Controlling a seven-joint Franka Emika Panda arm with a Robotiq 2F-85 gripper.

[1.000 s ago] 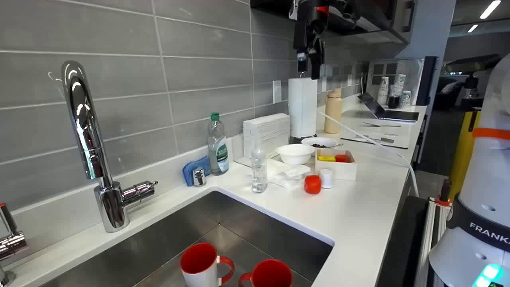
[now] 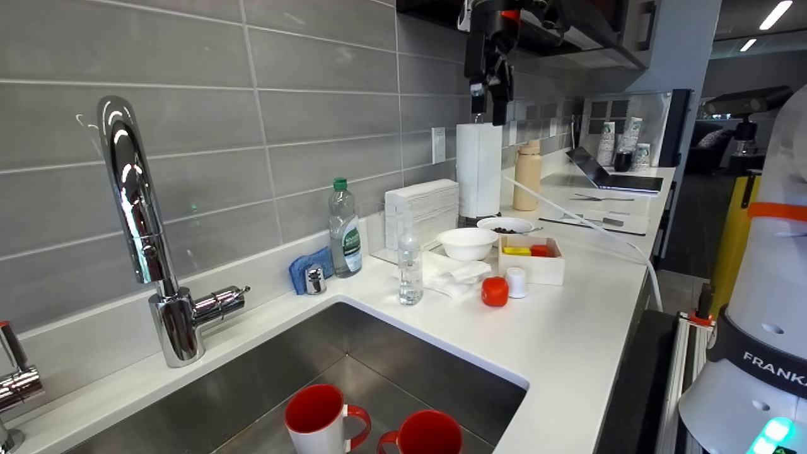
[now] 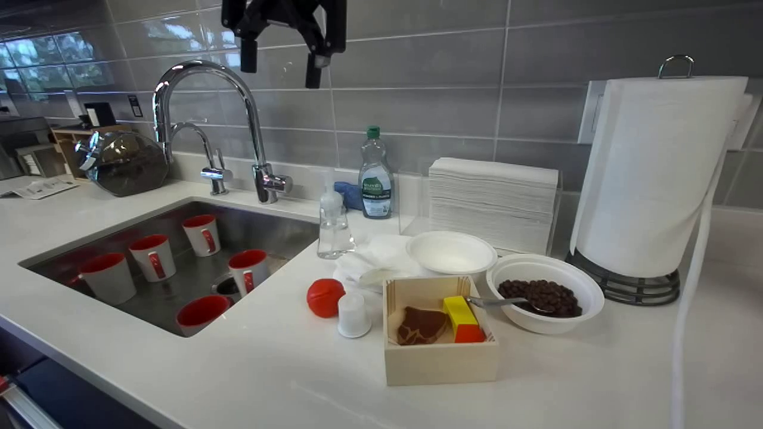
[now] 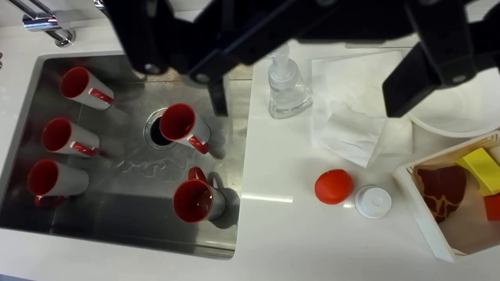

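High above the counter hangs my gripper (image 3: 280, 71), open with nothing between its fingers. In the wrist view its dark fingertips (image 4: 412, 86) spread over the clear pump bottle (image 4: 290, 89) and crumpled white napkins (image 4: 358, 126), well above them. A red tomato-like object (image 4: 333, 186) and a small white cup (image 4: 373, 201) stand side by side on the counter. The wooden box (image 3: 440, 369) holds a brown steak-shaped piece (image 3: 422, 325) and a yellow-and-red block (image 3: 461, 314). Several red-and-white mugs, one of them a mug (image 4: 185, 124) by the drain, stand in the steel sink (image 4: 140, 224).
An empty white bowl (image 3: 452, 251) and a bowl of dark beans (image 3: 549, 293) with a spoon sit near the paper towel roll (image 3: 658, 171). Green-capped soap (image 3: 376, 175), stacked napkins (image 3: 493, 200) and the tall faucet (image 3: 250, 121) line the wall. The front counter is clear.
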